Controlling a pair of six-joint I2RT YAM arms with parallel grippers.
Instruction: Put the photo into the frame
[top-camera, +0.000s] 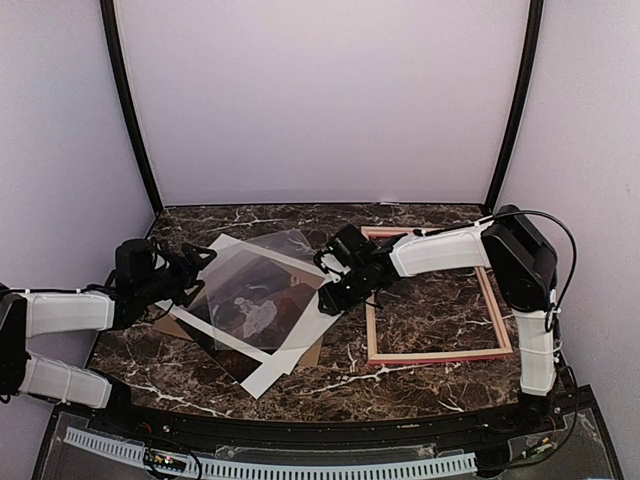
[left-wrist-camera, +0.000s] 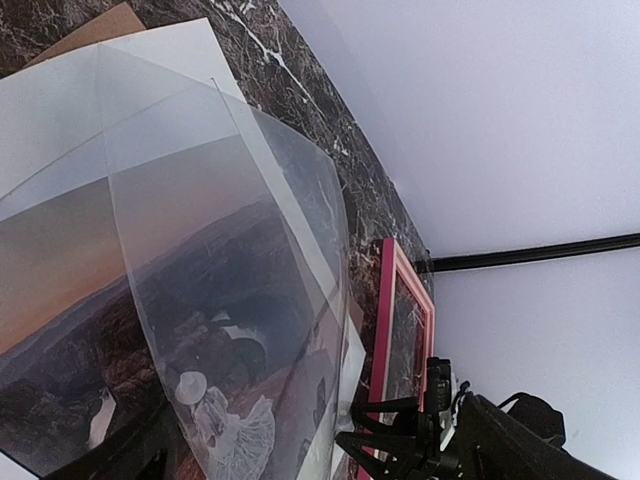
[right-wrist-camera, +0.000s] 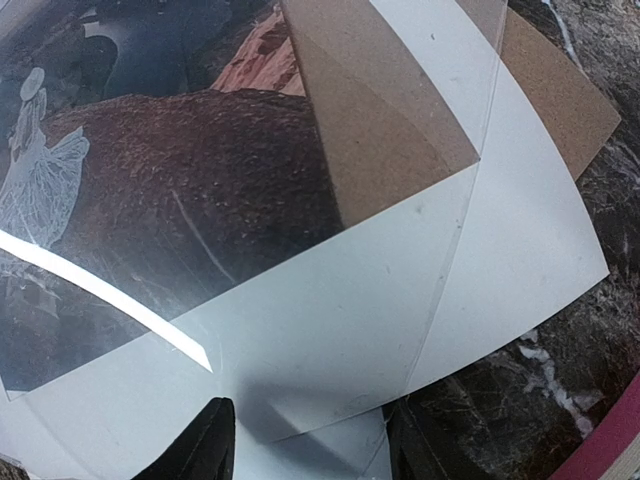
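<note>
Under a white window mat (top-camera: 270, 375) lies the photo (top-camera: 238, 363), a dark rocky landscape (right-wrist-camera: 200, 170) seen through the mat's opening and the clear sheet. That clear sheet (top-camera: 287, 242), bearing a pale figure, covers much of both and bows upward in the left wrist view. At its right side, my right gripper (top-camera: 323, 280) is shut on the sheet's corner. Beyond the sheet's left side, my left gripper (top-camera: 203, 275) stands open with nothing between its fingers. The empty pink-and-wood frame (top-camera: 440, 358) lies flat on the right, partly beneath the right arm.
Brown backing board (right-wrist-camera: 565, 95) pokes out from under the mat, and more of it shows through the opening. Dark marbled table (top-camera: 330, 395) is clear in front of the stack and inside the frame. White walls close in the back and sides.
</note>
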